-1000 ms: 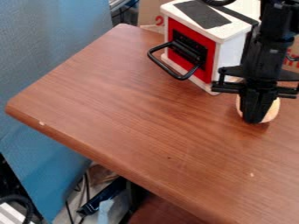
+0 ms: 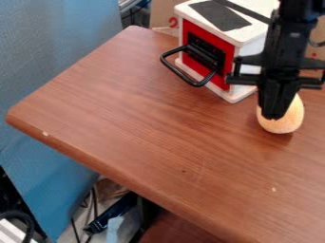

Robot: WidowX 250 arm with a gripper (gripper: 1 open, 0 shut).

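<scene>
My black gripper [image 2: 273, 106] points down at the right of the table, its fingertips at the top of a pale, rounded, egg-like object [image 2: 282, 121] resting on the wood; whether the fingers grip it is unclear. Behind stands a white and red box [image 2: 223, 34] with a black handle [image 2: 191, 66] jutting toward the left.
The wooden table [image 2: 146, 138] is clear across its left and middle. Its left and front edges drop to clutter and cables below. A blue surface [image 2: 45, 57] lies beyond the left edge, and cardboard is behind the box.
The gripper has moved upward, uncovering more of the pale object, which stays in about the same place.
</scene>
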